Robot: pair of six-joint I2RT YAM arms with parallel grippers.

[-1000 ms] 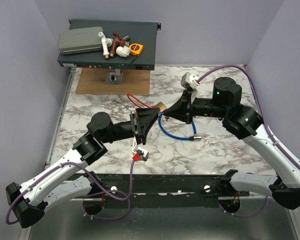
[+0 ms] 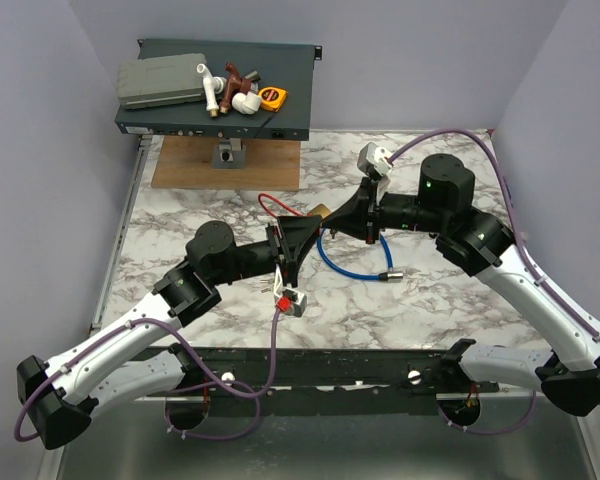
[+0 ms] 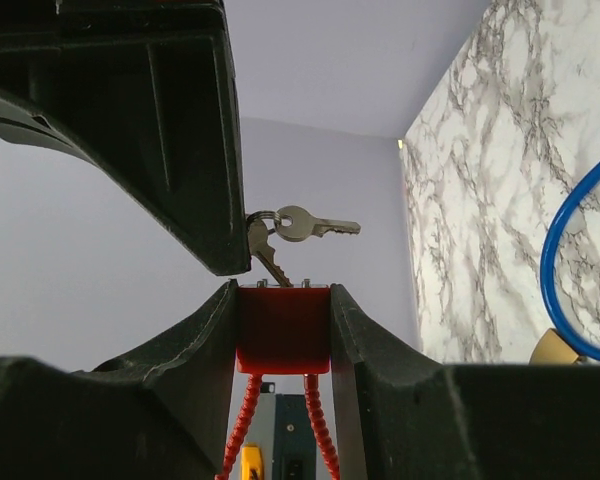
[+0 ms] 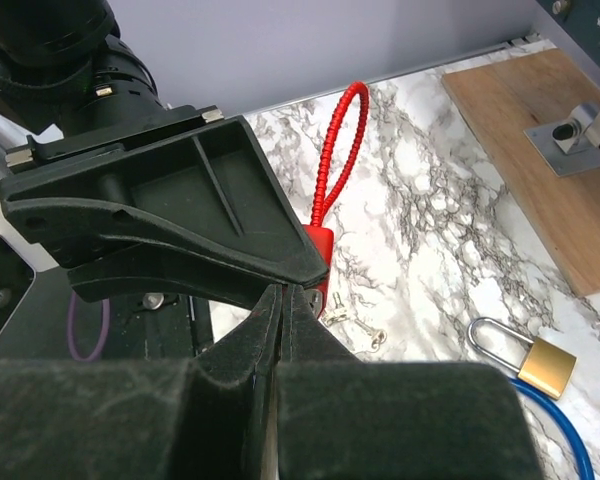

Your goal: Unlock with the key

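My left gripper is shut on a red lock (image 3: 283,330) with a beaded red cable loop (image 4: 342,140). My right gripper is shut, close against the left gripper and red lock in the middle of the top view. A bunch of small keys (image 3: 310,224) shows just above the red lock, by the tip of the right gripper in the left wrist view. A brass padlock (image 4: 548,369) with an open-looking or closed shackle, I cannot tell which, lies on the marble top beside a blue cable (image 4: 560,420).
A dark raised shelf (image 2: 280,60) at the back holds a grey case (image 2: 160,78), pipe fittings and a yellow tape measure (image 2: 272,98). Below it is a wooden board (image 2: 180,165). The marble around the arms is mostly clear.
Both arms have shifted very slightly toward the back in the top view, still meeting at the middle.
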